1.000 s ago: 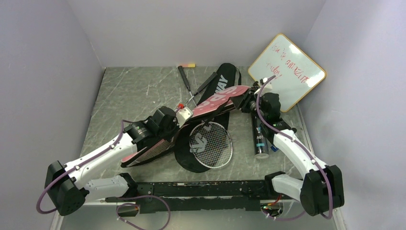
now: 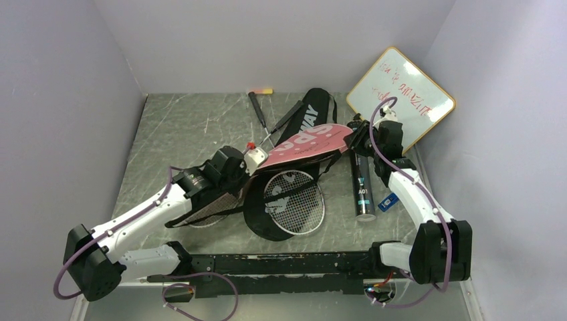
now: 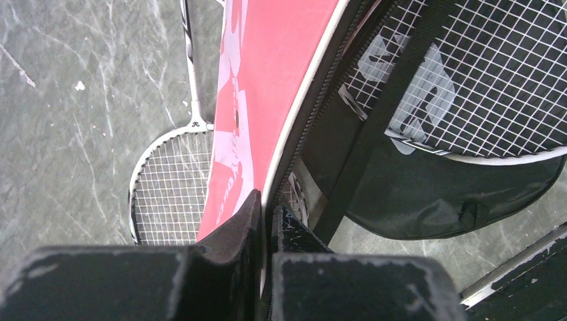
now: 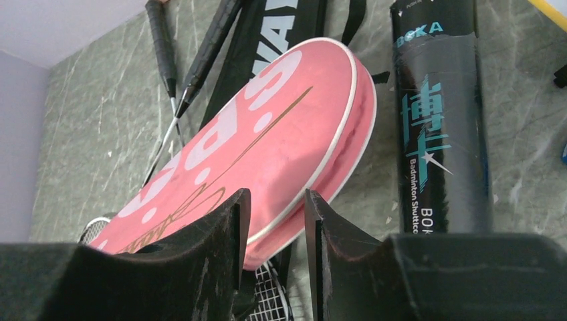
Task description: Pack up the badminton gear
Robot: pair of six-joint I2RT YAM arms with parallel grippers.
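A pink racket bag (image 2: 307, 142) with a black zipped edge lies slantwise across a black racket bag (image 2: 269, 229). My left gripper is shut on the pink bag's zipped edge. My right gripper stands part open at the bag's far right end; a gap shows between its fingers, with the pink edge (image 4: 294, 208) passing behind them. One racket (image 2: 295, 204) rests head down on the black bag. Another racket's head (image 3: 172, 184) lies partly under the pink bag. Two dark racket handles (image 2: 256, 107) point to the back.
A black shuttlecock tube (image 2: 362, 190) lies on the right, beside a small blue item (image 2: 388, 202). A whiteboard (image 2: 401, 93) leans at the back right. A small yellow-orange item (image 2: 262, 91) sits by the back wall. The grey tabletop (image 2: 177, 127) is clear at left.
My right gripper has moved to the right along the bag's far end. That end of the pink bag spreads wider, and its black strap has shifted. The left arm is almost still.
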